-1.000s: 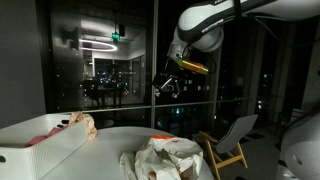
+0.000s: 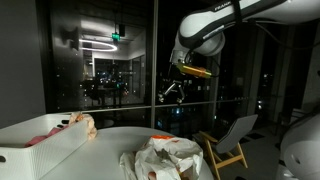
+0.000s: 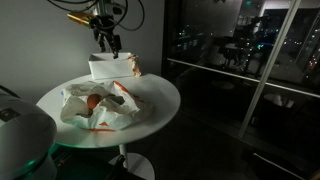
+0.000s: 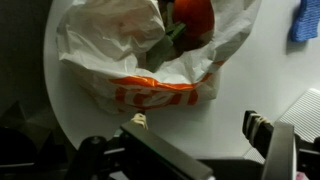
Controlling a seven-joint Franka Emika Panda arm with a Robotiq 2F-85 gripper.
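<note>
A white plastic bag with orange print [image 4: 150, 92] lies open on the round white table [image 3: 165, 100]. Inside it the wrist view shows a red-orange item [image 4: 195, 17] and something dark green [image 4: 165, 45]. My gripper is open, its fingers wide apart with only bare table seen between them. In exterior view 1 the gripper [image 2: 172, 92] hangs well above the bag [image 2: 160, 160], pointing down. A white open box [image 2: 45, 152] stands on the table at the left, with pinkish contents [image 2: 55, 132] showing over its rim.
Beside the box is a crumpled tan item [image 3: 135, 66]. The wrist view has a blue textured item [image 4: 306, 20] near its top right corner. A wooden-framed chair [image 2: 228, 145] stands beyond the table. Table right of the bag is clear in exterior view 2.
Over the last second my gripper has shifted slightly down and to the right in exterior view 1. The bag and box have stayed put.
</note>
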